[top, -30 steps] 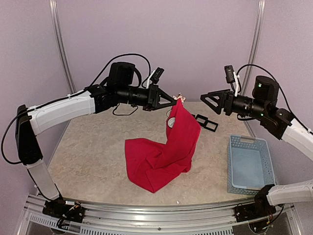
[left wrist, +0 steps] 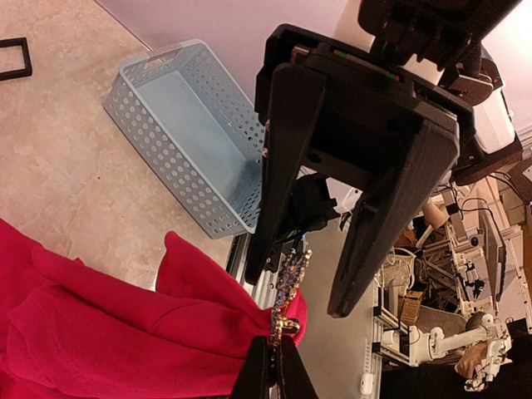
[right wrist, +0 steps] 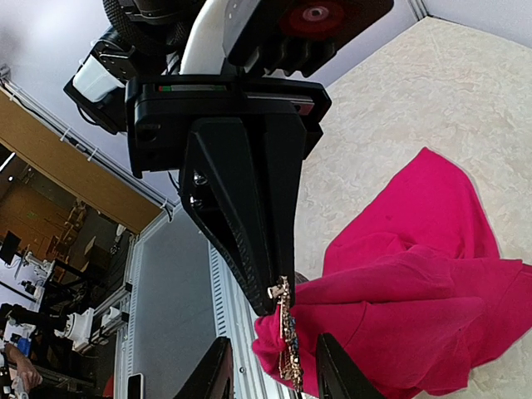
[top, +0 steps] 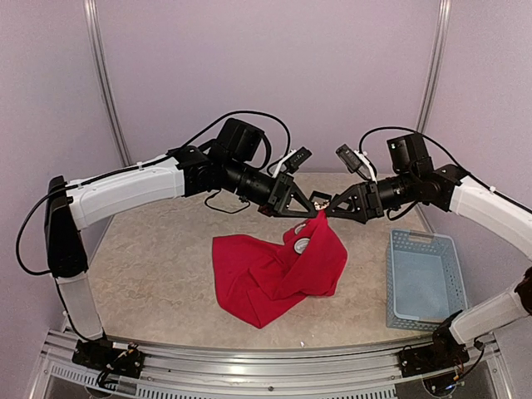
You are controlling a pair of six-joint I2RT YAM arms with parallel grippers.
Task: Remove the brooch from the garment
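A red garment (top: 274, 274) lies on the table, one corner lifted to my left gripper (top: 309, 209), which is shut on it at the brooch. The sparkly brooch (left wrist: 289, 283) runs along that pinched corner, at the tip of the left fingers in the left wrist view and upright on the red fabric in the right wrist view (right wrist: 288, 332). My right gripper (top: 334, 208) faces it from the right, its fingers apart on either side of the brooch in both wrist views; whether they touch it I cannot tell.
A light blue plastic basket (top: 426, 283) stands at the right of the table. Dark frames lie behind the grippers, mostly hidden. The left part of the table (top: 150, 249) is clear.
My right gripper has come in leftward and down to the brooch. My left gripper has moved right and down with the garment's corner, which now hangs lower.
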